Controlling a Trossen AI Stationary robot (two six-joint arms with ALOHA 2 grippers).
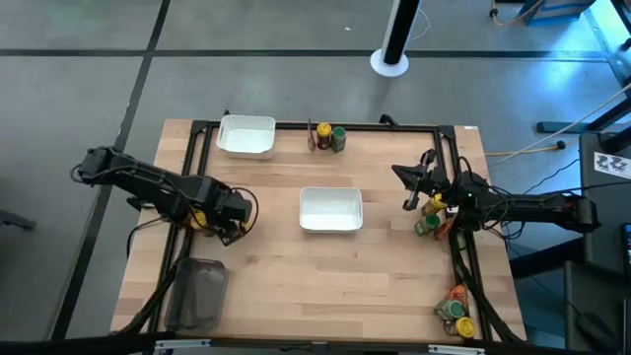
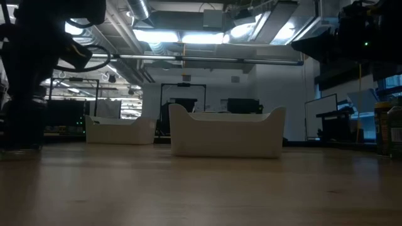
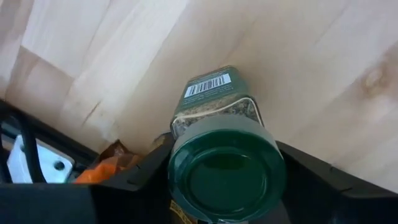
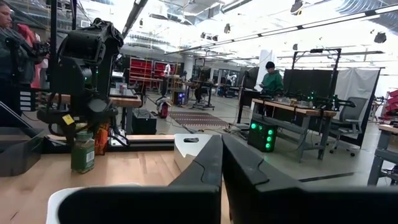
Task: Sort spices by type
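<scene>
In the left wrist view my left gripper is shut on a green-capped spice jar (image 3: 214,93); its cap faces the camera. The right wrist view shows this same jar (image 4: 83,152) upright at the table's left side, under the left arm. An orange packet (image 3: 115,163) lies beside it. My right gripper is shut with its fingertips together and nothing between them. Two white bins, one mid-table (image 1: 331,229) and one at the back left (image 1: 246,153), look empty from above.
At the back edge stand a yellow-capped jar (image 1: 323,135) and a green-capped jar (image 1: 338,139). More jars (image 1: 428,225) sit below the right arm, with several items (image 1: 452,309) at the front right. A clear grey container (image 1: 196,328) occupies the front left. Mid-front table is bare.
</scene>
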